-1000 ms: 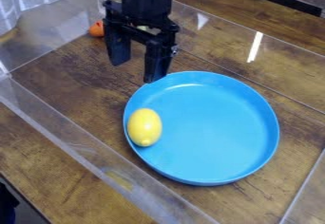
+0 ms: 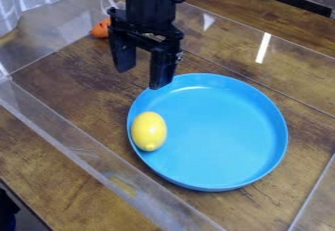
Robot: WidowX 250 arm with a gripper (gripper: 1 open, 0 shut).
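My black gripper (image 2: 141, 59) hangs open over the wooden table at the upper middle, above and behind a blue plate (image 2: 229, 137), with nothing seen between its fingers. A yellow egg-shaped object (image 2: 149, 130) lies on the left part of the plate.
A small orange object (image 2: 101, 28) sits at the back left, partly behind the arm. A clear barrier runs along the left and lower left of the table. Bare wood (image 2: 66, 98) is free left of the plate and to the back right.
The gripper has shifted slightly down. The plate and the yellow object have not moved.
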